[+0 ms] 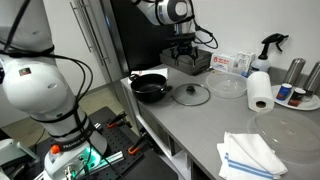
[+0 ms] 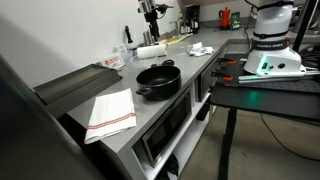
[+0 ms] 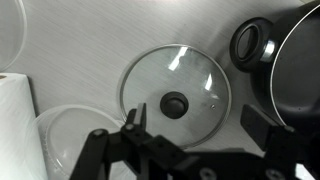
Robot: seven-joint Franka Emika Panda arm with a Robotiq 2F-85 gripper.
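Observation:
My gripper (image 1: 186,50) hangs above the far half of the counter, open, with nothing between its fingers. Below it lies a round glass lid (image 3: 150,82) with a black knob (image 3: 174,105). In the wrist view the knob shows between and just ahead of the spread fingers, with a clear gap of height seen in exterior view 1. Next to the lid stands a black pot (image 1: 152,92), uncovered, one of its handles (image 3: 251,43) pointing toward the lid.
Clear plastic bowls or lids (image 1: 226,85) lie to the right, with a paper towel roll (image 1: 260,91) beyond. A folded white towel (image 1: 252,155) lies at the near end; another towel (image 2: 111,114) lies beside the pot. A dark rack (image 1: 190,62) stands behind.

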